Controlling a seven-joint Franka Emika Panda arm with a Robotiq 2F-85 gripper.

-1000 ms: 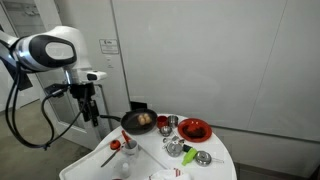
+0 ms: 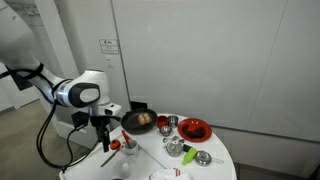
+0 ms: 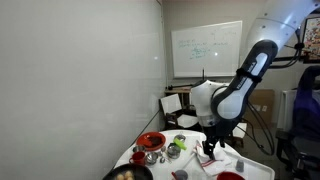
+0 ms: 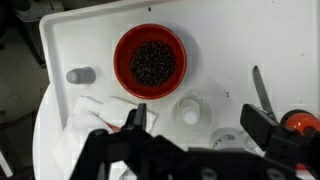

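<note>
Seen from the wrist, my gripper stands open above the table, its dark fingers apart with nothing held between them. Ahead of it is a red bowl (image 4: 150,58) filled with dark beans or beads. A clear glass (image 4: 190,110) with a white middle shows below the gap between the fingers. To the left, a small grey cylinder (image 4: 82,75) rests on the white tray (image 4: 60,45), near a white cloth (image 4: 75,135). In exterior view 1 the gripper (image 2: 104,138) points down over the table's left side; its fingertips are too small to read there.
On the right of the wrist view are a knife (image 4: 262,90) and a red-orange object (image 4: 298,120). A dark pan (image 2: 138,121), a red dish (image 2: 194,130), metal pots (image 2: 174,148) and a green-handled tool (image 2: 189,156) crowd the table, with a wall behind.
The arm was held higher and further left a second ago. It has now come down and to the right, lower over the table's left side.
</note>
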